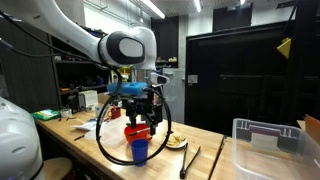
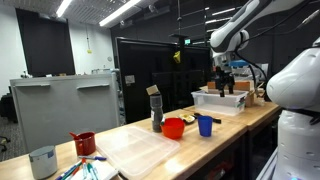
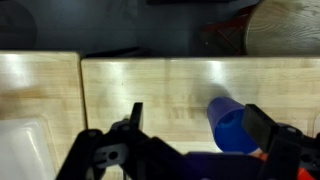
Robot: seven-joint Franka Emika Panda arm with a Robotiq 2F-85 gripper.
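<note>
A blue cup [image 2: 205,127] stands on the wooden table beside a red bowl [image 2: 172,129]. From the first exterior view, the blue cup [image 1: 139,151] is in front of the red bowl [image 1: 132,134]. My gripper is open, its black fingertips well apart at the bottom of the wrist view. Below it, nearer the right finger, the blue cup [image 3: 232,126] shows its open top, partly covered by that finger. Bare wood lies under the gap between the fingers. In the second exterior view, the arm hangs above the table at the right.
A clear plastic bin [image 1: 268,148] stands at the table's right side. Near the bowl are a yellow item [image 1: 176,141] and a dark long-handled tool [image 1: 190,161]. A tall grey container [image 2: 156,110] is behind the bowl. Markers [image 2: 90,166] and a red pot [image 2: 86,144] lie farther left.
</note>
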